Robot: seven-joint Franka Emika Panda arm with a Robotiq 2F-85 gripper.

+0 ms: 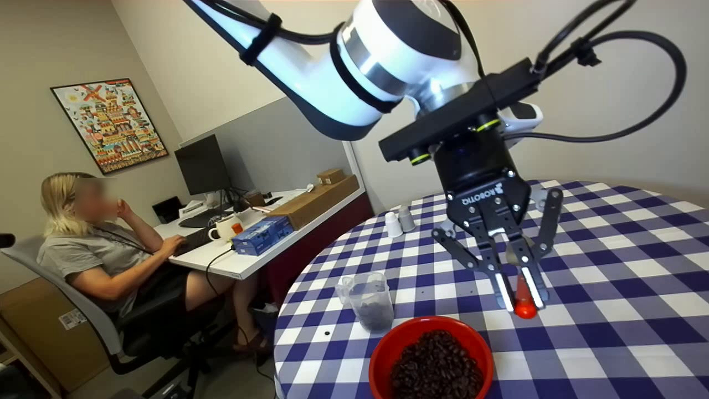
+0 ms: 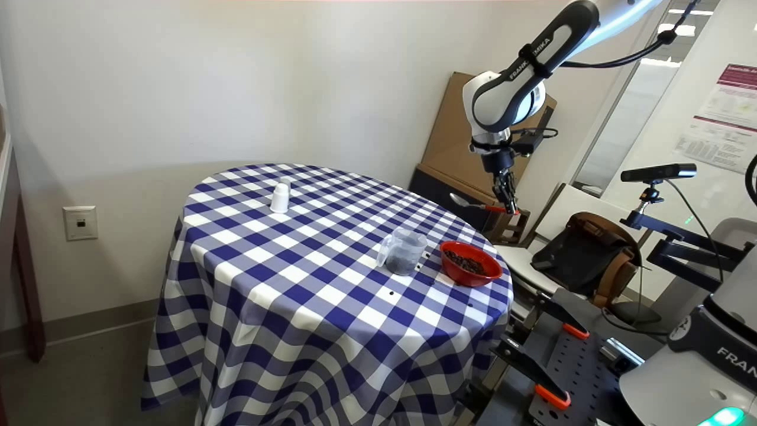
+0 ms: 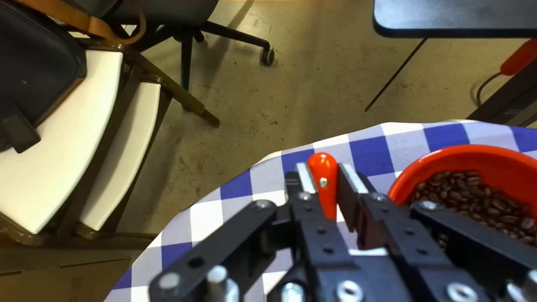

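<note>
My gripper is shut on the red handle of a spoon, held in the air beside the bowl. In exterior view 2 the metal spoon bowl points left, away from my gripper. From the wrist, the red handle end shows between the fingers, while the metal part is out of sight. The red bowl of dark beans stands near the table's edge. Next to it is a clear measuring cup with some dark contents low inside.
White and grey shakers stand farther back on the checkered tablecloth. A few stray beans lie near the cup. Past the table edge, a chair and open floor show. Much of the table is clear.
</note>
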